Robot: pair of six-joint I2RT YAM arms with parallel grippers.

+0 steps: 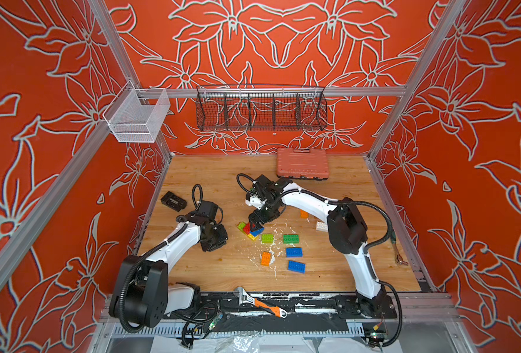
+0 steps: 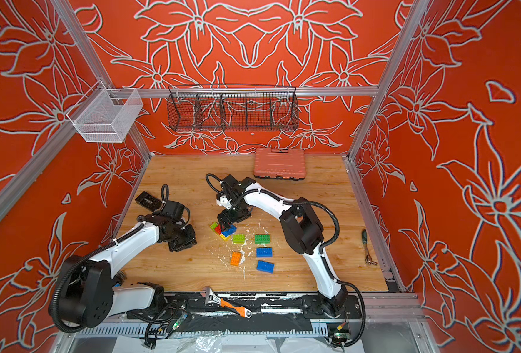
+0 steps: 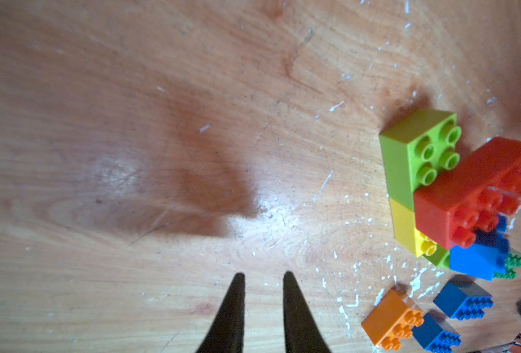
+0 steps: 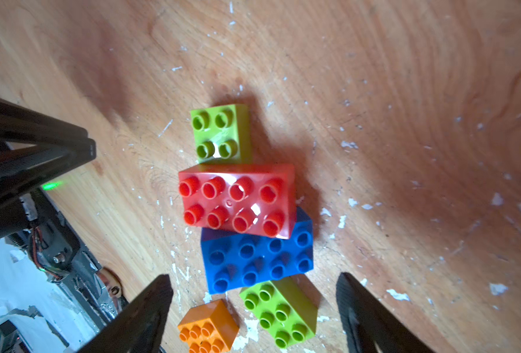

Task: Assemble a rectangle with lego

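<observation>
At the table's middle a small cluster of bricks stands: a lime brick, a yellow brick, a red brick [image 4: 237,197] raised on top, and a blue brick [image 4: 257,259] beside and partly under the red one in the right wrist view. My right gripper is open, its fingers apart with nothing held; from above it hangs just behind the cluster. My left gripper is part open and empty over bare wood, left of the cluster. Whether the blue brick is joined to the others cannot be told.
In front and to the right lie a lime brick [image 1: 267,238], a green brick [image 1: 290,238], an orange brick [image 1: 265,258] and two blue bricks [image 1: 294,251]. A red case [image 1: 302,163] is at the back, a black tray [image 1: 173,201] at left. The front-left table is clear.
</observation>
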